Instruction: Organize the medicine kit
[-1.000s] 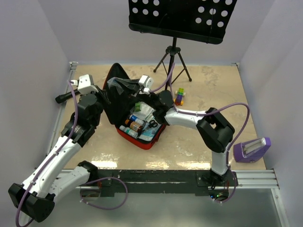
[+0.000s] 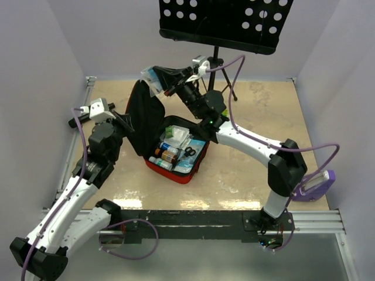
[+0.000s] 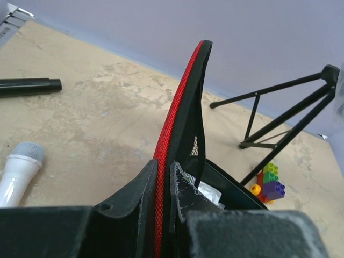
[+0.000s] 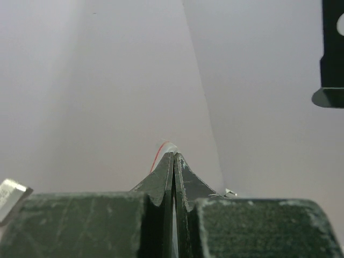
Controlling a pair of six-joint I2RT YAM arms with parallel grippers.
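Note:
The red medicine kit [image 2: 186,177] lies open on the table, holding bottles [image 2: 168,156], black scissors [image 2: 189,151] and plastic packets. Its black lid [image 2: 142,117] stands raised on the left. My left gripper [image 2: 127,121] is shut on the lid's edge; in the left wrist view, the red-and-black rim [image 3: 174,107] runs between its fingers. Raised above the lid's far end, my right gripper [image 2: 159,71] is shut on a thin clear plastic bag [image 2: 150,82] with some blue inside. Only a sliver of the bag [image 4: 165,147] shows beyond the fingertips in the right wrist view.
A black music stand [image 2: 220,32] rises from the back of the table. Colored toy blocks [image 3: 267,183] sit near its legs. A white microphone [image 3: 20,171] and a black cylinder [image 3: 32,86] lie left of the lid. The table's right side is clear up to a purple device [image 2: 315,186].
My right gripper has risen and moved toward the back with the bag, its arm now covering most of the toy blocks in the top view. The left arm has shifted only slightly, still at the lid.

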